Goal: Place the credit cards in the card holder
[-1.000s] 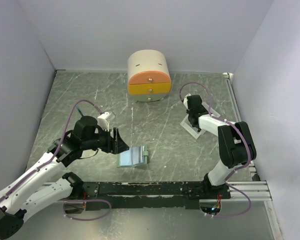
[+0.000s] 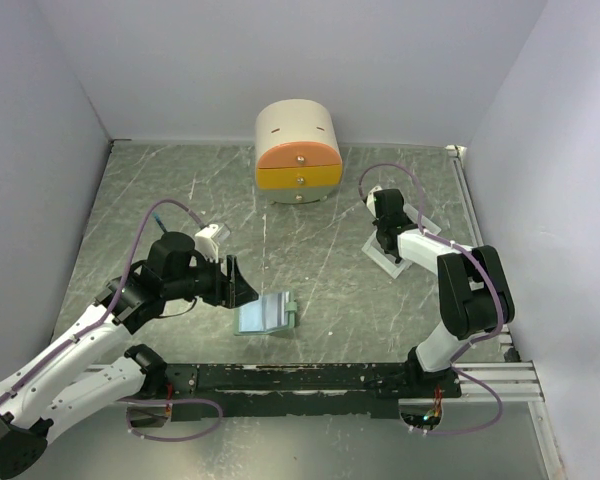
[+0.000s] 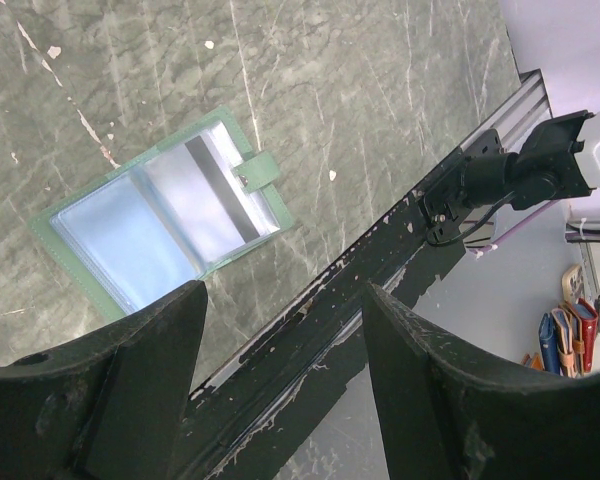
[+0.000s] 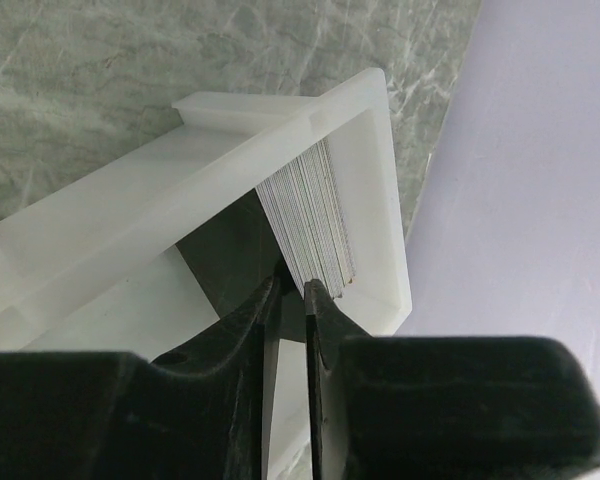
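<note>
In the right wrist view, a white translucent tray holds a dark flat card and a stack of thin cards at its right end. My right gripper is down inside it, fingertips at the lower edge of the stack, a narrow gap between them; whether a card is between is unclear. In the left wrist view, a green-edged card holder with pale sleeves lies open on the table, below and beyond my open left gripper.
A rounded cabinet with coloured drawers stands at the back middle. The centre of the grey marble table is clear. Walls border both sides; the front rail runs below the holder.
My right arm has shifted very slightly at its elbow since a second ago. The left arm and card holder look unchanged.
</note>
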